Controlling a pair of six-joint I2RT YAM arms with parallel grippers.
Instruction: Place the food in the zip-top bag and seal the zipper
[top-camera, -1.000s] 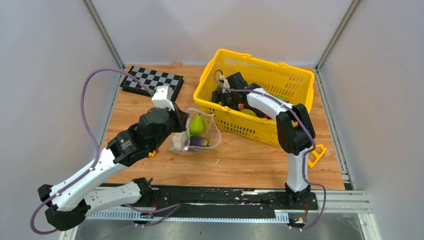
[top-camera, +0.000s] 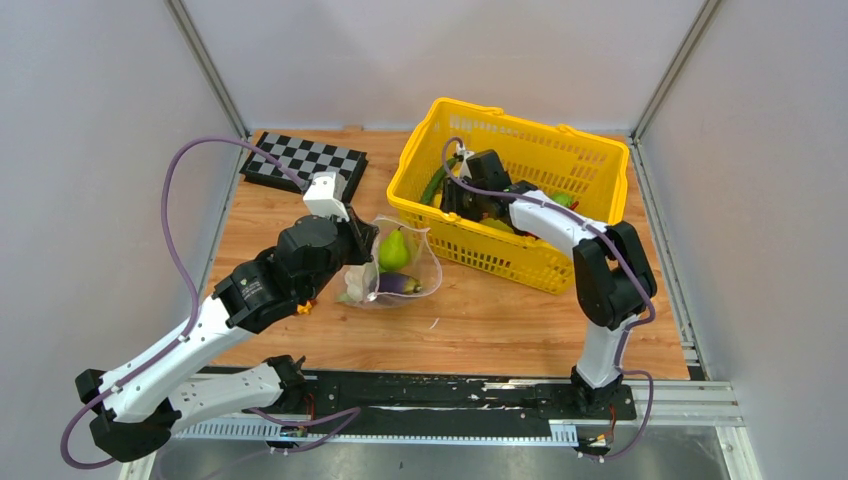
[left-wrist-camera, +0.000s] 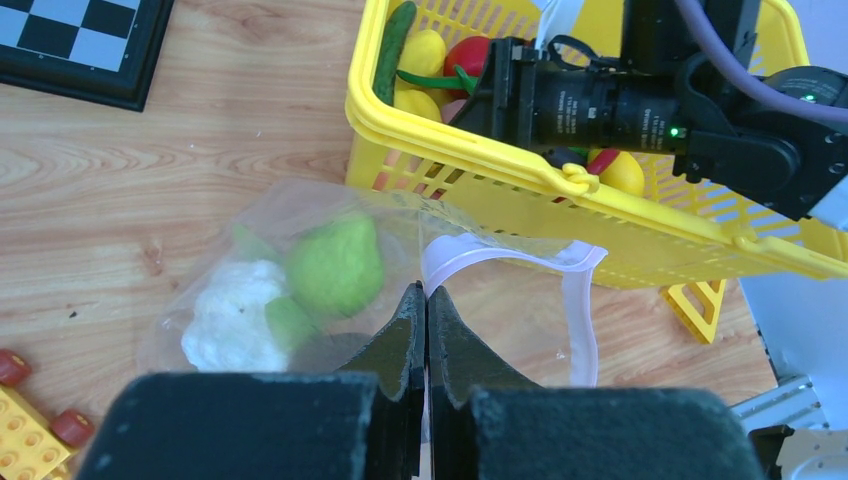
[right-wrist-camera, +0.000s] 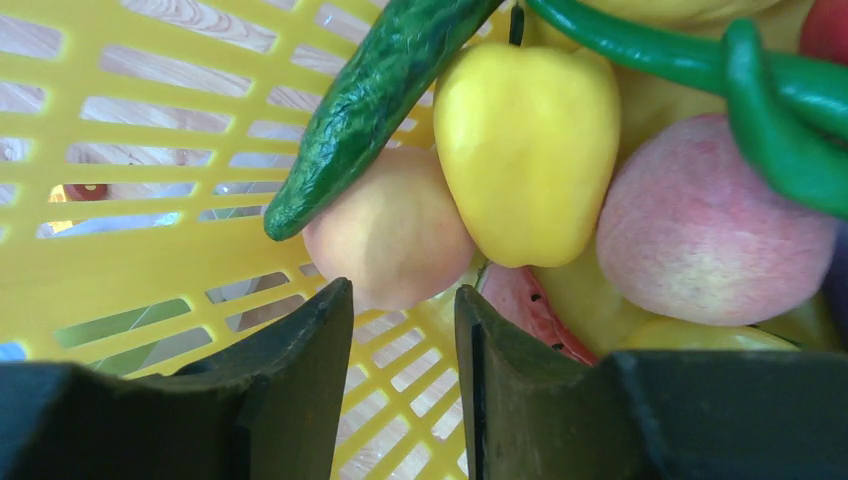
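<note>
A clear zip top bag (top-camera: 428, 262) lies on the table, its mouth to the right. Inside are a green pear (left-wrist-camera: 340, 262), a white cauliflower (left-wrist-camera: 235, 312) and a purple eggplant (top-camera: 400, 284). My left gripper is shut at the bag's rim, with the thin plastic edge at its tips. Down in the yellow basket (top-camera: 450, 232), my right gripper has its fingers apart, basket slats showing through the gap. A pale peach (right-wrist-camera: 395, 235) lies right at those fingertips; whether they grip it I cannot tell.
Around the peach lie a cucumber (right-wrist-camera: 370, 110), a yellow pepper (right-wrist-camera: 530, 150), a pinkish peach (right-wrist-camera: 712, 225) and a green chili (right-wrist-camera: 780, 110). A chessboard (top-camera: 300, 162) is at the back left. Bare table stretches in front of the basket.
Over the last second my right arm has shifted to the right and toward the front within the basket, uncovering the cucumber. The left arm and the bag have stayed still.
</note>
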